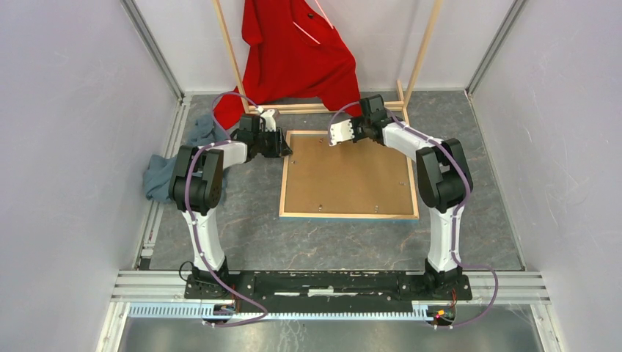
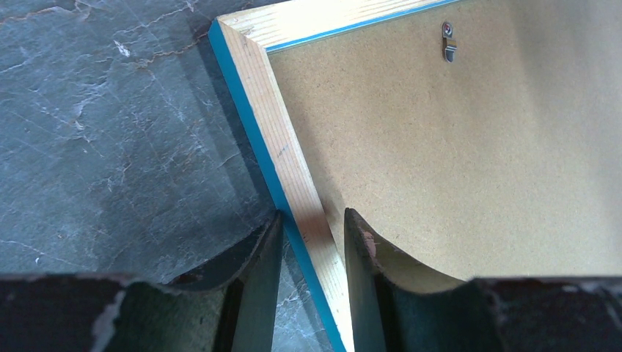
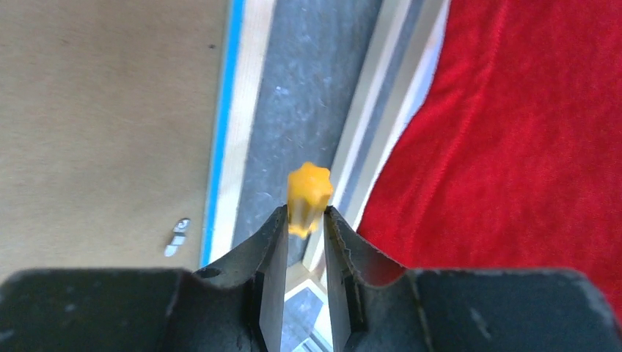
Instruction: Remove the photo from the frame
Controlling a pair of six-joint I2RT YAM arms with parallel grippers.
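Observation:
The frame (image 1: 345, 216) lies back up on the table, its brown backing board (image 1: 345, 183) dotted with small metal clips (image 2: 449, 42). At the frame's left side, my left gripper stands part open, a fingertip either side of the wooden edge (image 2: 282, 147), which has a blue outer face. Over the frame's back right part, my right gripper is shut on a small yellow object (image 3: 306, 192), blurred in its wrist view; a clip (image 3: 176, 235) lies on the board below it. The photo itself is not visible.
A red garment (image 1: 293, 51) hangs on a wooden rack (image 1: 422, 44) behind the frame, close to its back edge. A blue cloth (image 1: 160, 180) lies left of the left arm. The table's front strip and right side are clear.

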